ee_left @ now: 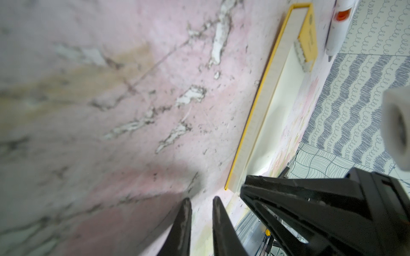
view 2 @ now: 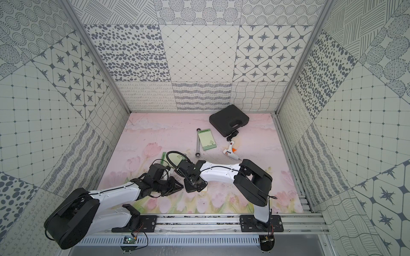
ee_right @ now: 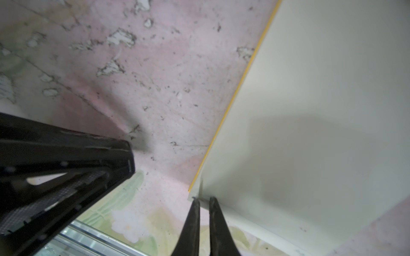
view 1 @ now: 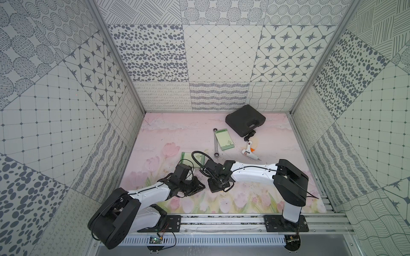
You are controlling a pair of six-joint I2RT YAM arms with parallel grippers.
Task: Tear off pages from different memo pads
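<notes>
A memo pad (view 1: 192, 155) lies at the front centre, mostly under my right arm; in the left wrist view its long side (ee_left: 269, 98) shows a yellow edge. My left gripper is low over the table just left of that pad's near end, part open with nothing visible between its fingers. My right gripper is shut, its tips at the near corner of a white page (ee_right: 307, 128); whether paper is between them I cannot tell. A second, green pad (view 1: 224, 139) lies at the back centre.
A wrench (view 1: 216, 143) lies left of the back pad. A black case (view 1: 245, 119), a cable and a glue gun (view 1: 249, 152) are at the right. The back left of the table is clear.
</notes>
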